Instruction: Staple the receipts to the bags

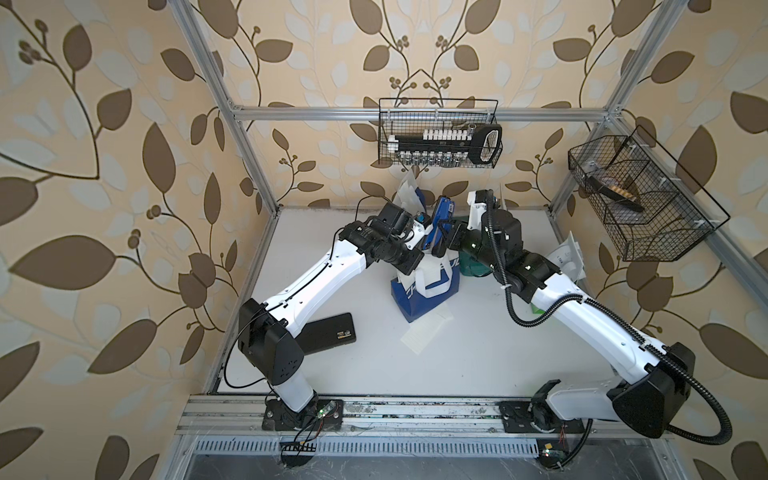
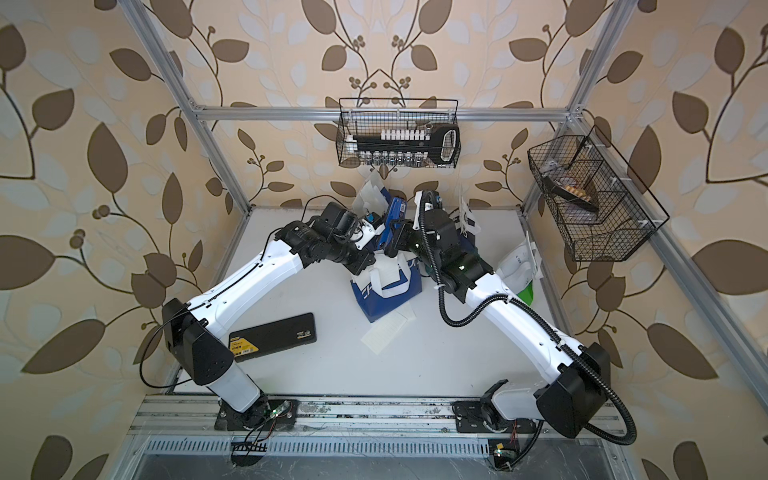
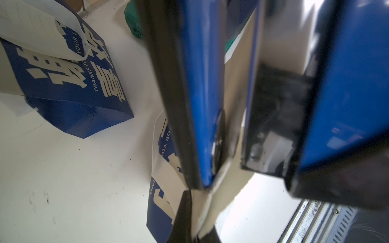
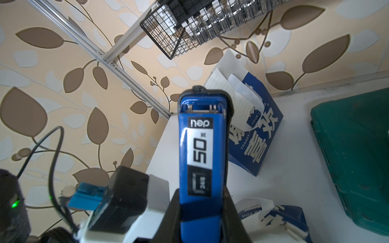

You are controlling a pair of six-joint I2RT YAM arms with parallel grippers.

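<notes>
A blue-and-white paper bag (image 1: 425, 300) stands mid-table, partly covered by the arms. My left gripper is shut on the bag's pale top edge and the paper (image 3: 233, 188) against it; whether that paper is a receipt I cannot tell. My right gripper is shut on a blue stapler (image 4: 200, 158), one finger along each side. In the left wrist view the pale paper rises between the stapler's two parts, just above my left fingertips. The right wrist view shows the bag only at its bottom.
Another blue bag (image 4: 259, 133) with white paper on it stands at the back. Beside it is a green case (image 4: 352, 162). A pale slip (image 1: 428, 328) lies in front of the bag, a black box (image 1: 326, 333) front left. The front right is clear.
</notes>
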